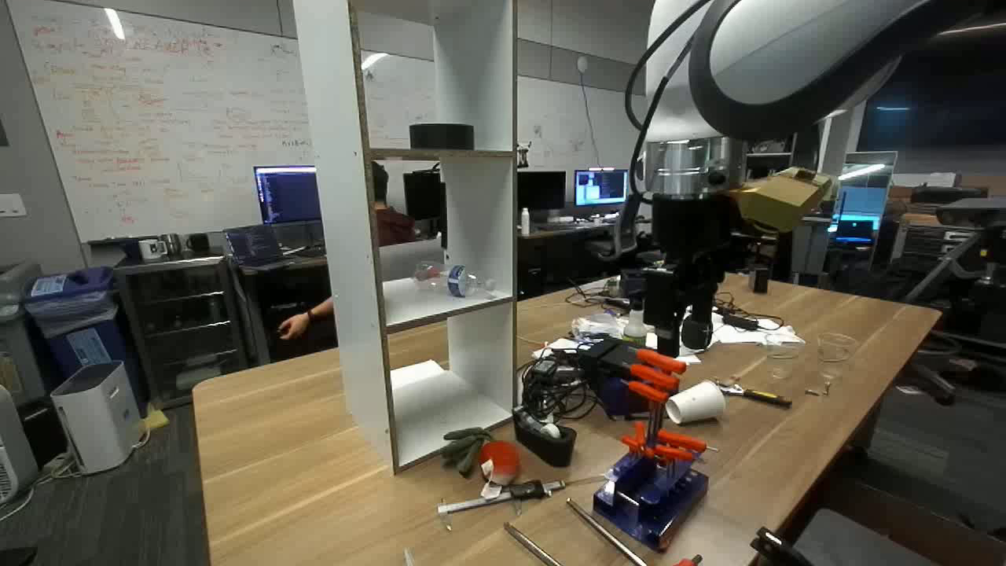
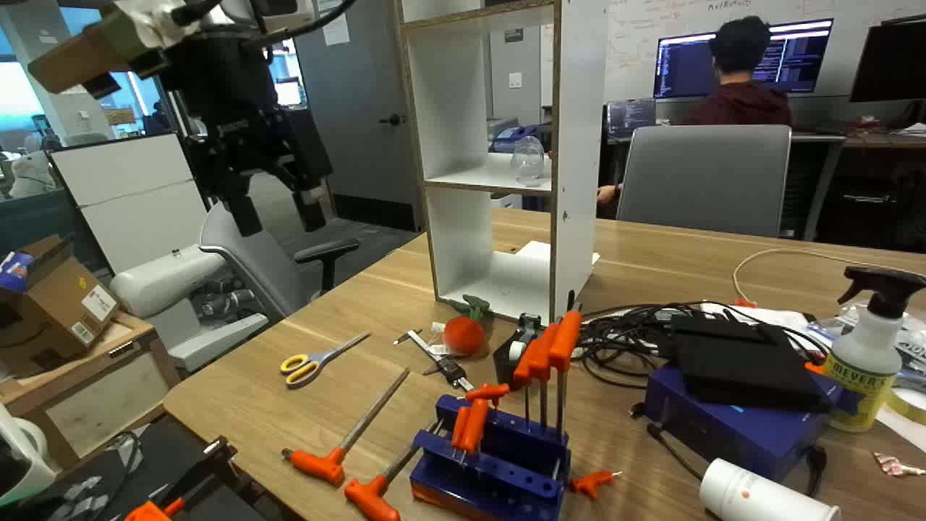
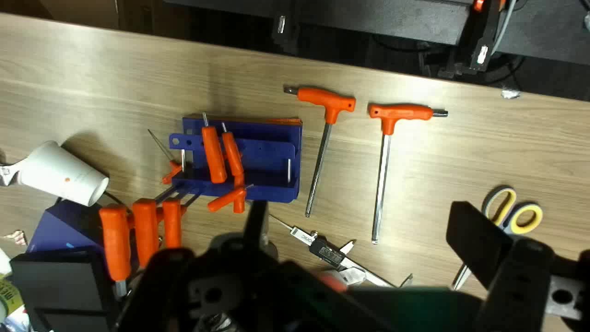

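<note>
My gripper (image 2: 282,221) hangs high above the table, its two fingers spread wide and nothing between them. In the wrist view the fingers reach in from the bottom left and right. Below lies a blue hex-key stand (image 3: 240,160) holding several T-handle keys with orange grips (image 3: 144,229). Two more T-handle keys lie flat beside the stand: one with a grip (image 3: 327,102) near it, the other with a grip (image 3: 401,112) farther right. A digital caliper (image 3: 332,251) rests on the table near them. Yellow-and-grey scissors (image 2: 323,359) lie close to the table's edge.
A tall white shelf (image 1: 363,283) stands on the table, with a clear plastic bottle (image 1: 457,280) on its middle level. A red ball-like object (image 2: 464,335), a tipped white cup (image 1: 697,402), tangled cables (image 1: 561,382) and a spray bottle (image 2: 864,356) clutter the surface.
</note>
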